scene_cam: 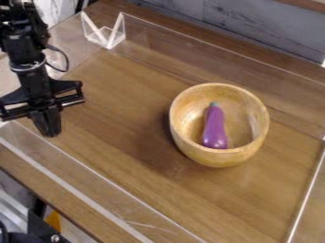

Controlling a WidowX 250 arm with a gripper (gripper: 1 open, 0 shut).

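Note:
My black gripper (48, 123) is at the left edge of the view, low over the wooden tabletop and shut, with nothing visible between its fingers. To its right, well apart from it, a wooden bowl (234, 153) holds a purple eggplant-like object (215, 127) lying inside it.
A white wire or plastic holder (106, 36) stands at the back left. Bare tabletop (127, 152) spreads between my gripper and the bowl and along the front. A tiled wall (241, 28) runs along the back, and a pale edging borders the table's left and right.

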